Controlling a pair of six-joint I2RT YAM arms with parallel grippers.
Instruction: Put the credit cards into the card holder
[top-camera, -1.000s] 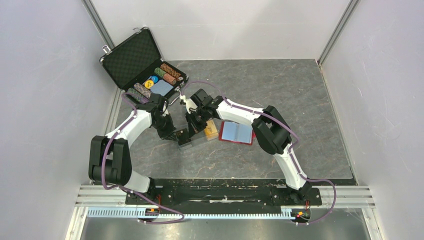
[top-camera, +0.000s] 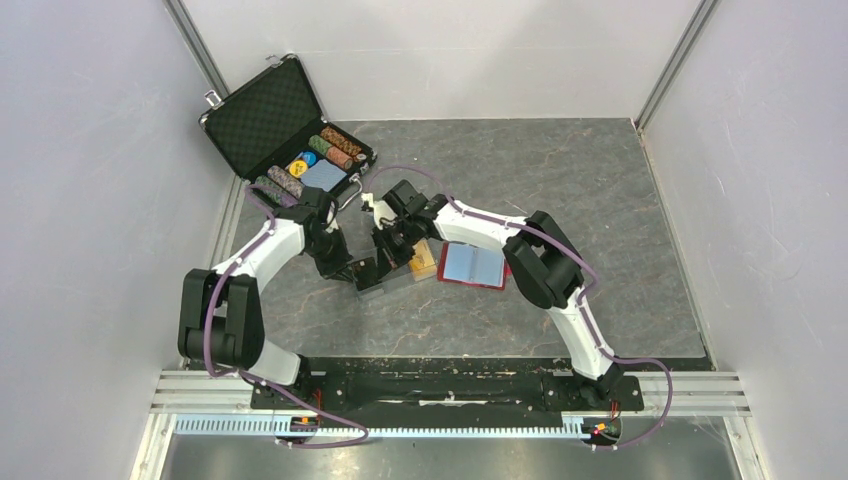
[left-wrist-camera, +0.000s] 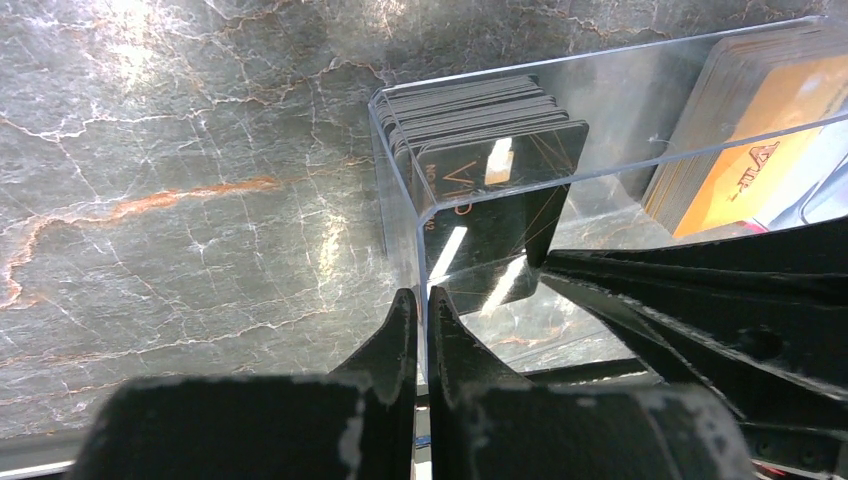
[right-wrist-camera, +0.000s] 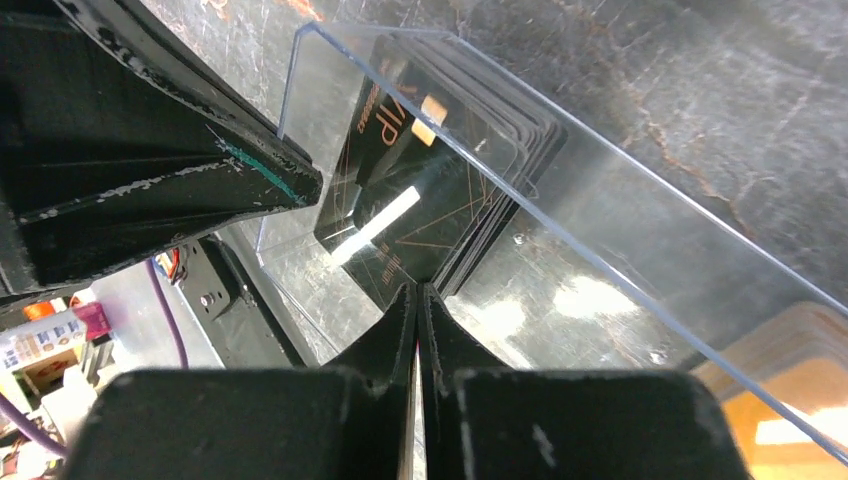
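Note:
A stack of black credit cards (left-wrist-camera: 500, 190) leans inside one end of a clear plastic box (left-wrist-camera: 610, 90); orange cards (left-wrist-camera: 770, 150) fill its other end. In the left wrist view my left gripper is shut on the box's near corner wall. My right gripper is shut with nothing between its fingers. Its tips are at the lower edge of the front black card (right-wrist-camera: 400, 215), which lies outside them. To the right in the top view lies the open card holder (top-camera: 474, 265), red-edged with pale blue pages.
An open black case (top-camera: 290, 140) with chips stands at the back left. Dark stone tabletop (top-camera: 600, 200) is free at the right and behind the holder. Both arms crowd close together over the clear box.
The left gripper stays put. My right gripper has just closed at the front black card without catching it between its fingers.

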